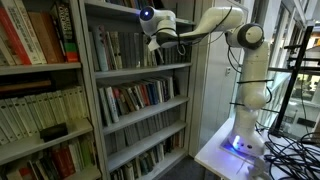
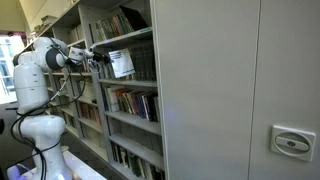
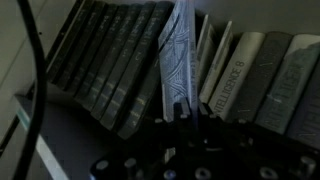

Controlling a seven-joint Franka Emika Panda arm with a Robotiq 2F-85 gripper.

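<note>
In the wrist view, a thin book with a pale patterned face stands between my fingers, and my gripper is shut on its lower part. Dark matching volumes lean on its left; grey and pale books stand on its right. High at the bookcase, my gripper faces the upper shelf in exterior view 1, where the held book is hard to make out. A white rectangular panel shows beside the gripper in exterior view 2; whether it is the book's cover, I cannot tell.
Rows of books fill the shelves below. A vertical bookcase side divides the left section from this one. In the wrist view, a dark cable hangs at the left. A white table stands by the arm's base.
</note>
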